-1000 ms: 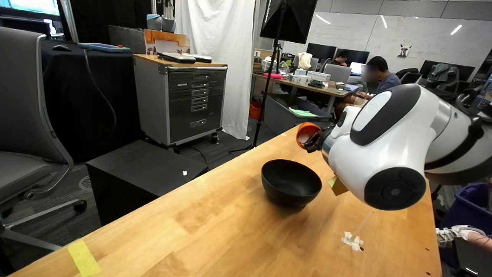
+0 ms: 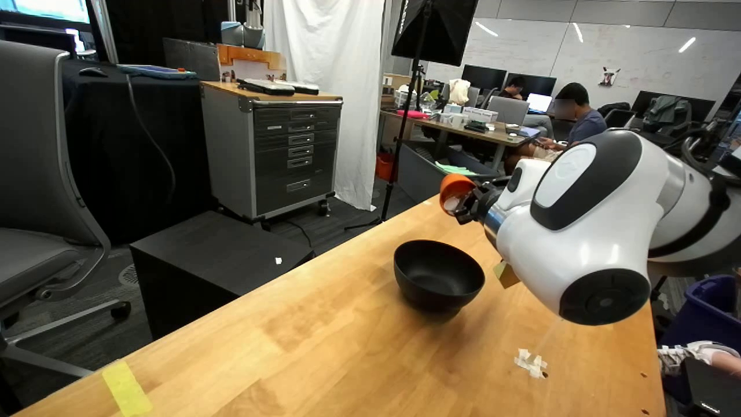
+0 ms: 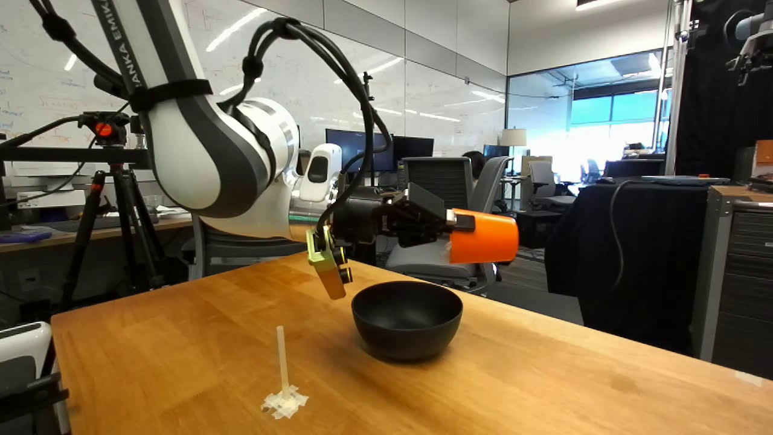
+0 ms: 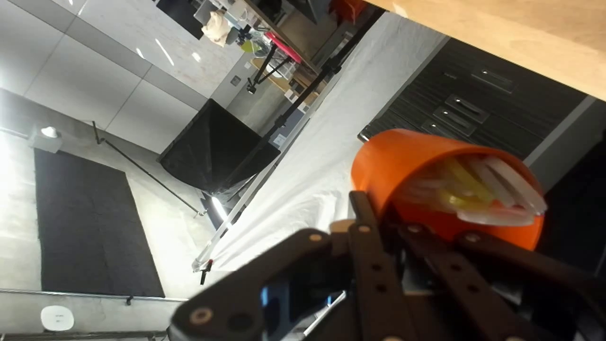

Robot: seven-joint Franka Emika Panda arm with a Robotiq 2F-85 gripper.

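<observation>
An orange cup [image 2: 455,185] is held in the air, tipped onto its side, with my gripper [image 3: 464,225] shut on its wall near the rim. Looking into the cup [image 4: 409,150] from the wrist, I see several whitish and yellow pieces [image 4: 491,193] lying inside; their exact kind is blurred. A black bowl [image 2: 439,274] stands upright on the wooden table. The cup is above table height, beyond the bowl in exterior view 1, and right of and above the bowl [image 3: 407,319] in exterior view 2. The part of the bowl's inside that shows looks empty.
A thin pale stick [image 3: 282,360] stands upright on the table, taped at its base. Yellow tape [image 2: 127,388] marks the table's near left corner. Bare wood [image 2: 312,333] lies left of the bowl. A black box [image 2: 215,257] stands beside the table.
In exterior view 1, the cup has shifted slightly left and up, its opening turning a little. The arm has moved with it. The bowl stays in place.
</observation>
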